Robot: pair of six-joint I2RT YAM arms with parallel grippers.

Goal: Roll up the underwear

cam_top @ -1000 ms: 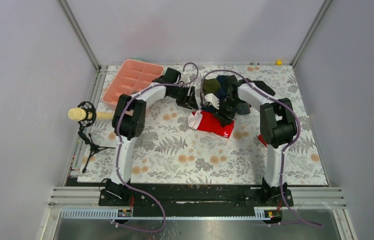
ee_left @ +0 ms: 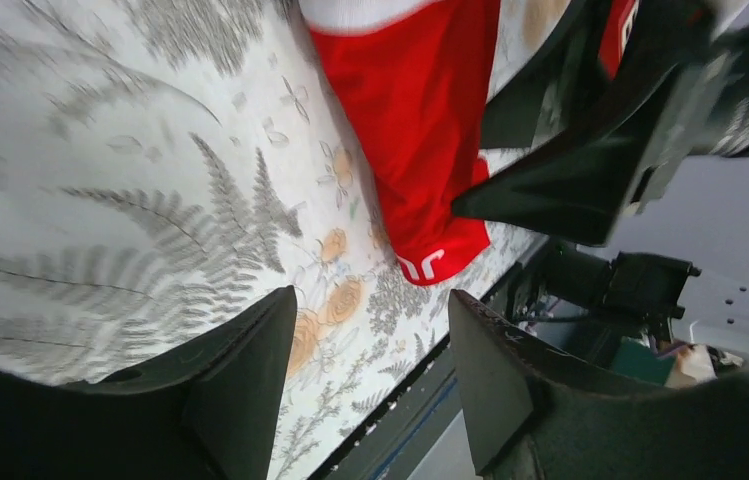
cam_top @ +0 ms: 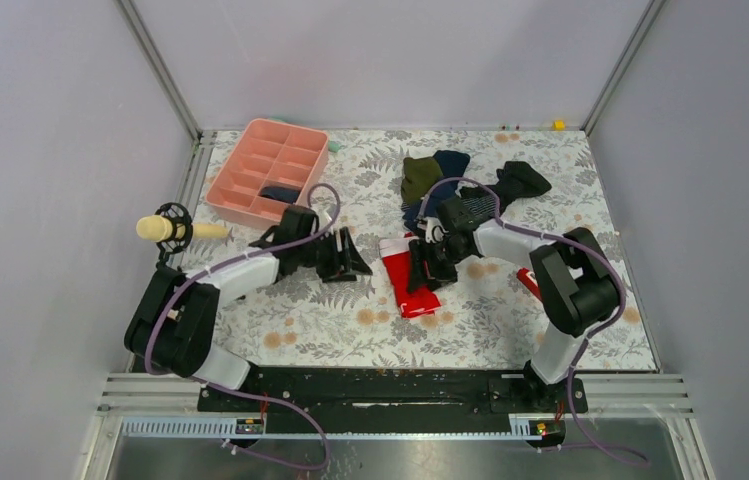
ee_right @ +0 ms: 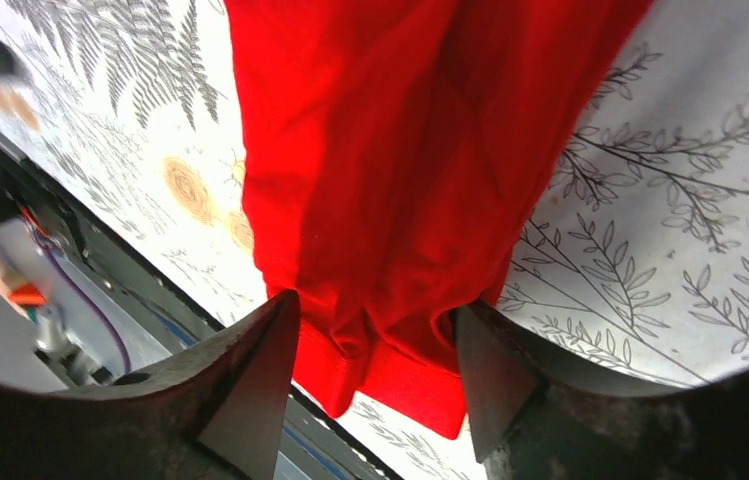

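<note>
Red underwear (cam_top: 405, 285) with a white waistband lies folded into a narrow strip in the middle of the table, its waistband end toward the back; wrinkles show at its front end in the right wrist view. My right gripper (cam_top: 425, 270) is over it, fingers apart with red fabric (ee_right: 380, 360) between and beneath the fingertips; whether it pinches any is unclear. My left gripper (cam_top: 343, 260) stands open left of the underwear, with nothing between its fingers.
A pink divided box (cam_top: 240, 160) holding a dark item is at back left. Several dark and olive garments (cam_top: 420, 175) lie at the back, and another red item (cam_top: 528, 283) at the right. A black tripod stand is at the front left of the table.
Both grippers have moved toward the front, the left also leftward. The underwear has turned from lying crosswise to pointing front to back, shifting frontward with the right gripper.
</note>
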